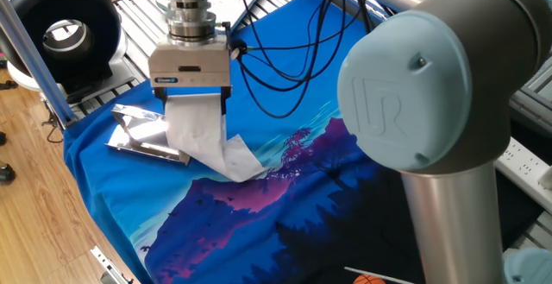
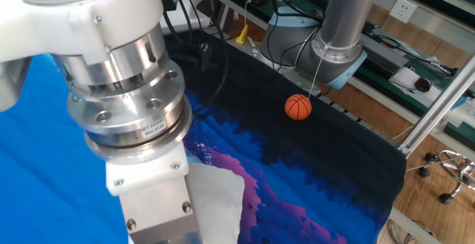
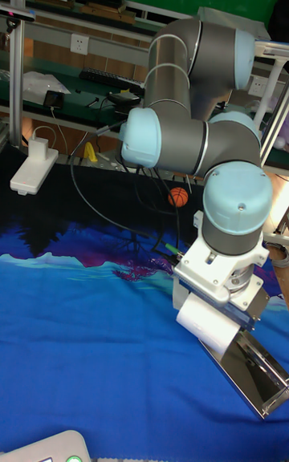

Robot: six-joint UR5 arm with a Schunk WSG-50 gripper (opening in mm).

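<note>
In exterior view 1 my gripper (image 1: 194,103) points down with a finger at each end of a white paper roll (image 1: 195,122), shut on it. A loose tail of paper hangs from the roll and trails over the blue cloth to the right. Beside and partly behind the paper lies a shiny metal holder (image 1: 147,134). In exterior view 3 the roll (image 3: 208,323) is at the upper left end of the open metal holder (image 3: 248,372); its exact height over it is unclear. Exterior view 2 shows some paper (image 2: 217,199), while the wrist hides the fingers.
A printed blue cloth (image 1: 259,215) covers the table, with wide free room in its middle. A small orange basketball (image 2: 298,107) rests near the arm's base. Black cables (image 1: 302,68) loop beside the wrist. A black ring-shaped device (image 1: 69,34) stands at the left.
</note>
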